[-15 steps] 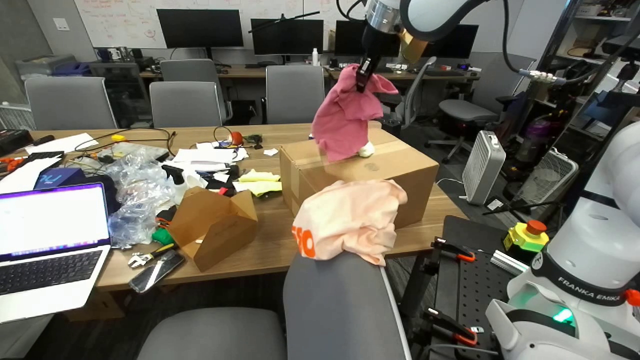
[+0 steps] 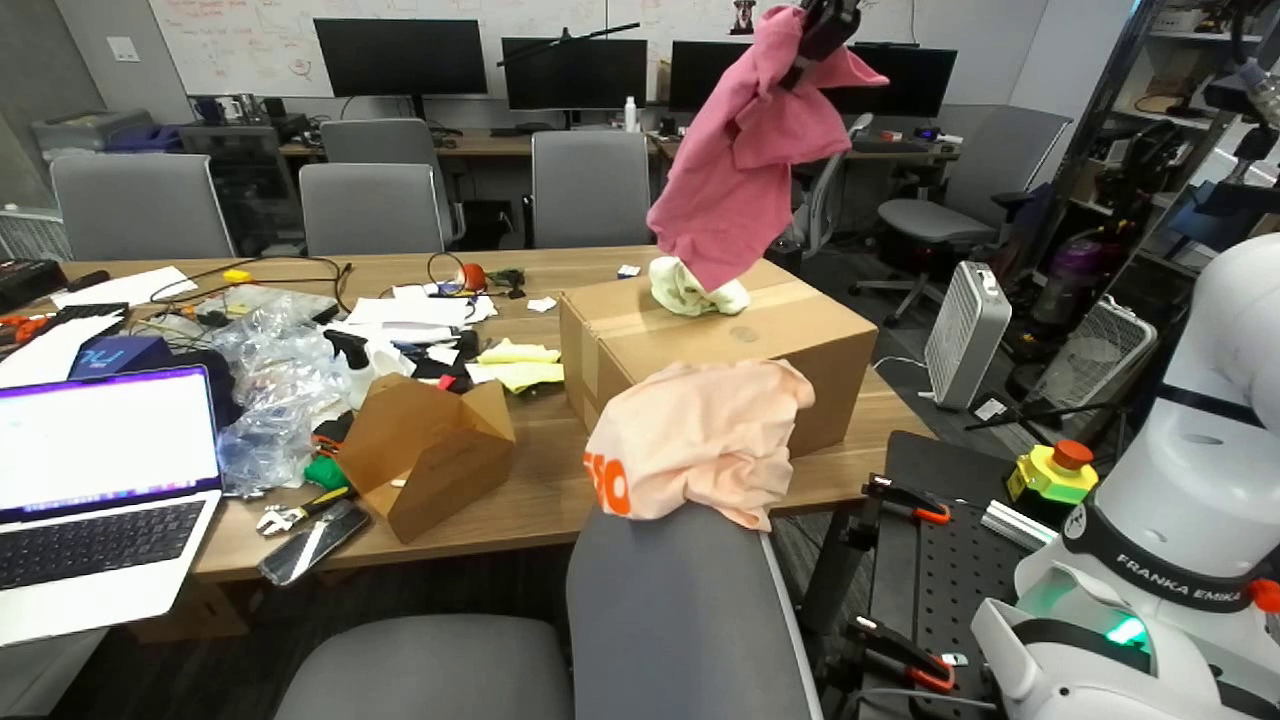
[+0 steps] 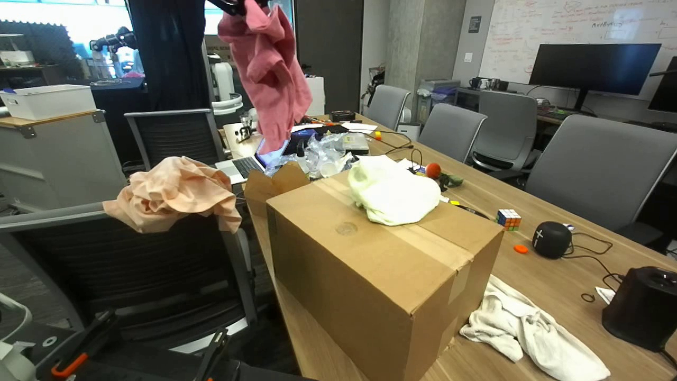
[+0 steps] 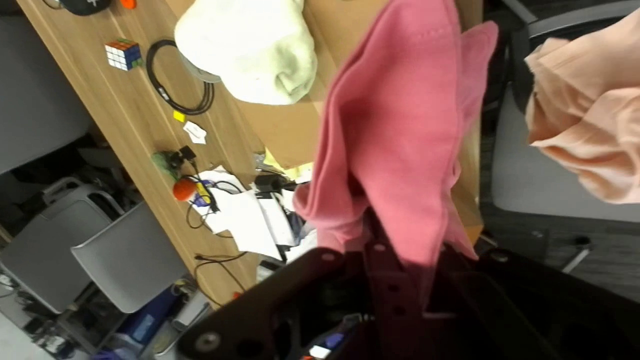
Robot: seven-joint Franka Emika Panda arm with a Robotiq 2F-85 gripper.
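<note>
A pink cloth (image 2: 741, 156) hangs in the air from my gripper (image 2: 816, 54), which is shut on it at the top of exterior view 1. In exterior view 2 the same pink cloth (image 3: 270, 76) dangles well above the chair and table. From the wrist, folds of the pink cloth (image 4: 402, 138) cover much of the fingers. A pale yellow-green cloth (image 3: 394, 190) lies bunched on top of the large cardboard box (image 3: 342, 266). Over a chair back drapes a peach cloth (image 2: 702, 438) with orange lettering.
A white cloth (image 3: 533, 330) lies on the table beside the box. Left of the box are an opened small carton (image 2: 426, 456), plastic wrap (image 2: 270, 372) and a laptop (image 2: 102, 480). A Rubik's cube (image 3: 508, 219) and black speaker (image 3: 552, 239) sit beyond the box.
My gripper has risen and moved right in exterior view 1, carrying the pink cloth up with it. More of the pale cloth on the box now shows.
</note>
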